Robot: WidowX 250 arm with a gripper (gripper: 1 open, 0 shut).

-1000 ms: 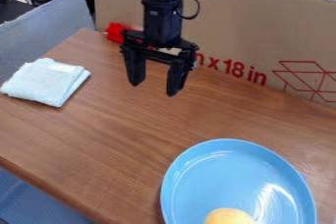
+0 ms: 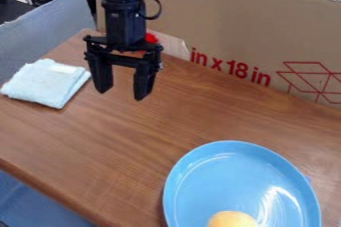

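Observation:
My black gripper (image 2: 123,82) hangs over the back left of the wooden table, its two fingers apart with nothing visible between them. To its left lies a folded pale blue cloth (image 2: 43,85). A red object (image 2: 152,39) at the back is mostly hidden behind the arm. A blue plate (image 2: 206,181) at the front right holds a pale yellow round object (image 2: 232,221), cut off by the frame's bottom edge.
A cardboard box wall (image 2: 253,32) runs along the back. A grey padded edge (image 2: 34,37) borders the table on the left. The middle of the table (image 2: 160,121) is bare.
The gripper has moved left, toward the cloth, and a little down in the view. The cloth and plate have not moved.

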